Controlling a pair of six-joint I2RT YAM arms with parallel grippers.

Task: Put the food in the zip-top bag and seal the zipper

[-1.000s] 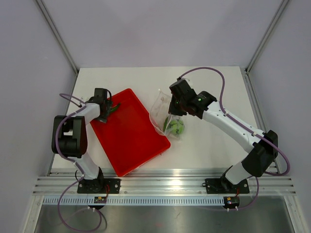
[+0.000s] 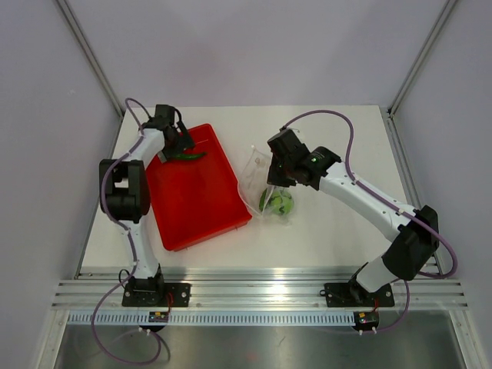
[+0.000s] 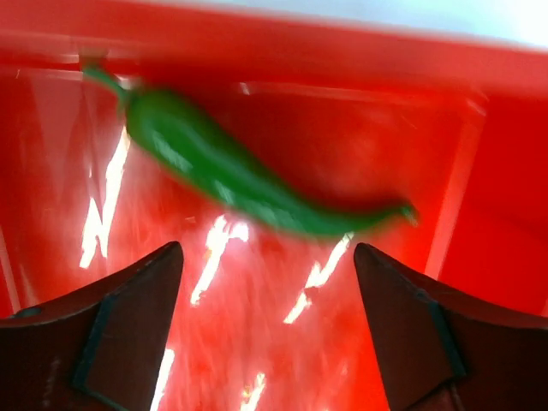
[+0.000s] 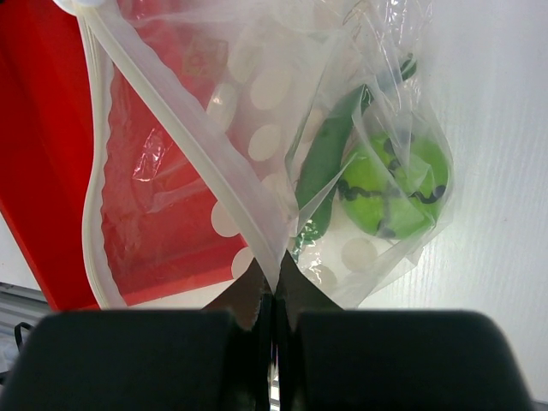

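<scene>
In the red tray (image 2: 192, 204) a green pepper (image 3: 223, 167) lies near the far wall. My left gripper hovers just above it, open, with nothing between its fingers. My right gripper is shut on the top edge of the clear zip bag (image 4: 175, 120). The bag holds a green ball-like food (image 4: 394, 188) with dark markings and a long green vegetable (image 4: 321, 167), lying toward its right side.
The tray sits at the left of the white table, close beside the bag. The table is bare to the right of and behind the bag.
My left gripper has moved away from the front edge toward the back, and the red tray has shifted back and turned straighter with it. The right arm has stayed nearly still.
</scene>
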